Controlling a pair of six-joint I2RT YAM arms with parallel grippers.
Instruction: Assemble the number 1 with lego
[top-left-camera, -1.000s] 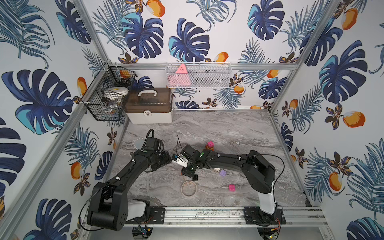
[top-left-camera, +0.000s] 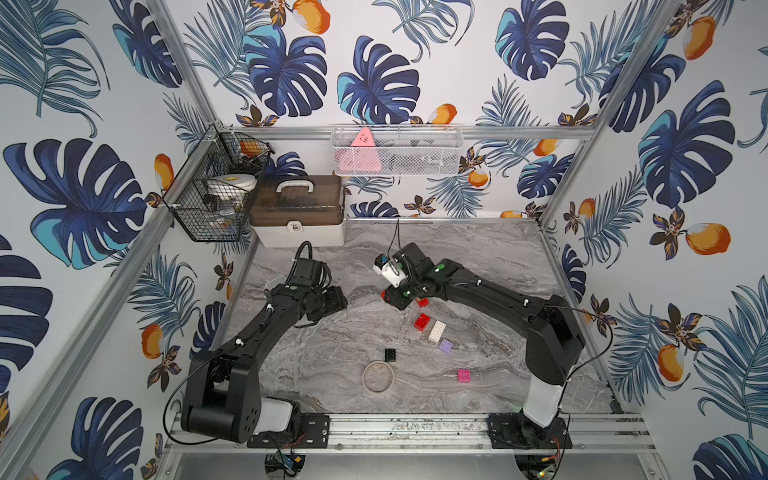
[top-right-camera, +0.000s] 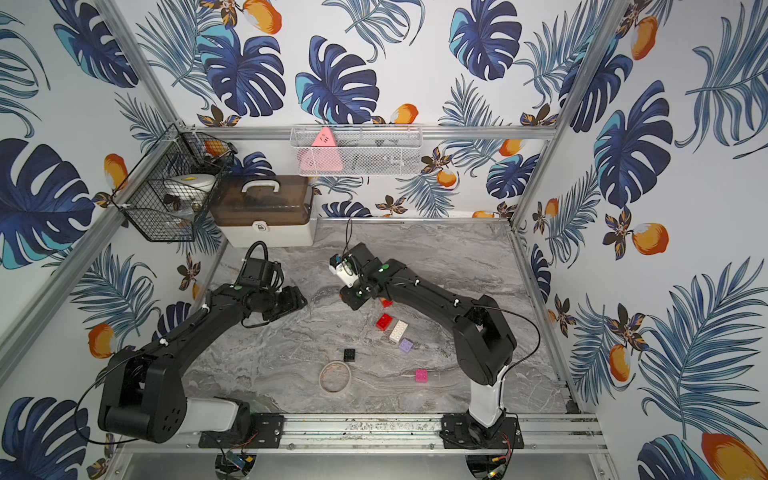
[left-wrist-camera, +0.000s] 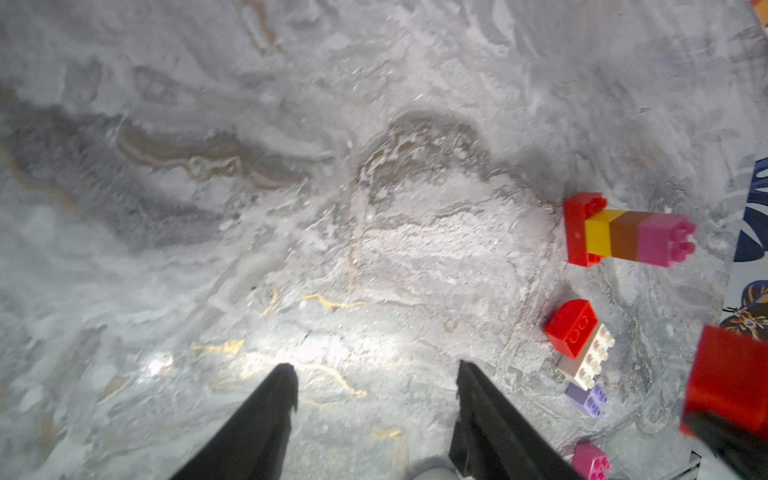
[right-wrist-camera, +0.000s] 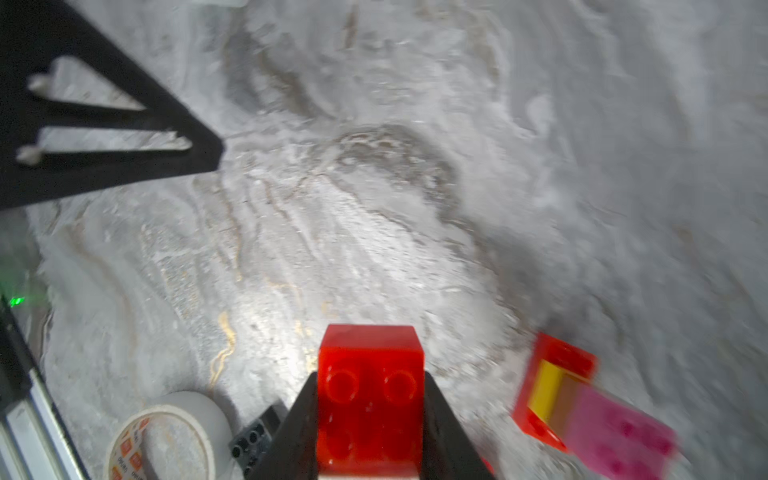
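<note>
A red brick is held up between the fingers of my right gripper; it shows blurred at the lower right of the left wrist view (left-wrist-camera: 724, 376). Below, a stack (left-wrist-camera: 620, 233) of yellow, brown and pink bricks stands on a red base brick (left-wrist-camera: 576, 224). My left gripper hangs open over bare tabletop to the left, nothing between its fingers. Loose red (left-wrist-camera: 569, 326), white (left-wrist-camera: 588, 352), lavender (left-wrist-camera: 586, 397), black (top-left-camera: 390, 354) and pink (top-left-camera: 464, 375) bricks lie on the table.
A tape roll (top-left-camera: 378, 376) lies at the front middle. A brown-lidded box (top-left-camera: 297, 212) stands at the back left under a wire basket (top-left-camera: 216, 192). The back middle and right of the table are clear.
My right gripper has risen and moved toward the back of the table, uncovering the loose bricks. My left arm has shifted slightly up and toward the back.
</note>
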